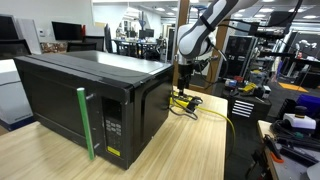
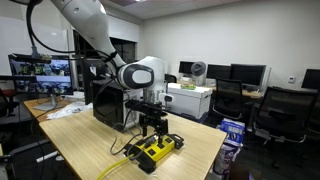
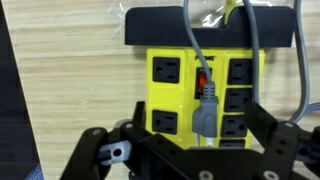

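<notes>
A yellow and black power strip (image 3: 170, 96) lies on the wooden table below my gripper. In the wrist view a grey plug (image 3: 205, 118) with its cord sits on the strip's middle column, by a red switch (image 3: 202, 80). My gripper is open, one finger to either side of the plug, with nothing gripped. From outside, the gripper (image 2: 157, 128) hangs just above the strip (image 2: 157, 154); exactly how close the fingertips are is hard to tell.
A large black microwave (image 1: 95, 105) fills the table's other side, a green strip (image 1: 86, 124) at its front. Grey cords and a yellow cable (image 2: 112, 166) run around the power strip. Bare tabletop (image 2: 200, 145) lies beside it.
</notes>
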